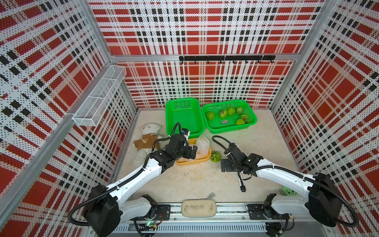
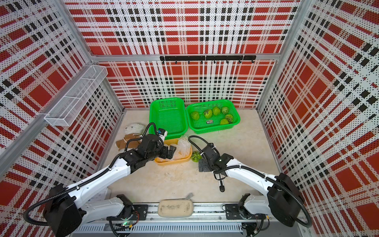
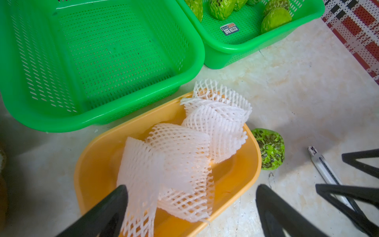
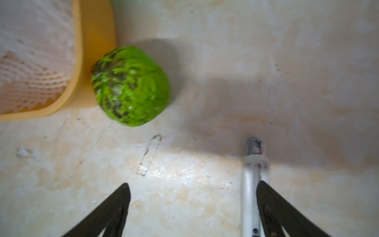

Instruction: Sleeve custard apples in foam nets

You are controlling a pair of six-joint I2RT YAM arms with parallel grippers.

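White foam nets (image 3: 179,158) lie loosely in the orange tray (image 3: 98,146). Above that tray my left gripper hovers open, holding nothing. A single custard apple (image 4: 132,86), green with dark patches, rests on the table against the tray's right side. My right gripper is over the table to the right of this fruit, its fingers (image 4: 114,209) spread apart and empty. In the green basket (image 1: 252,112) at the back right lie several more custard apples (image 1: 222,113). The other green basket (image 1: 184,114), at the back left, looks empty.
A silver, black-handled tool (image 3: 327,173) lies on the table beneath my right gripper. A plush toy (image 1: 148,142) sits on the left. At the front edge is a beige pad (image 1: 199,208). The front middle of the table is clear.
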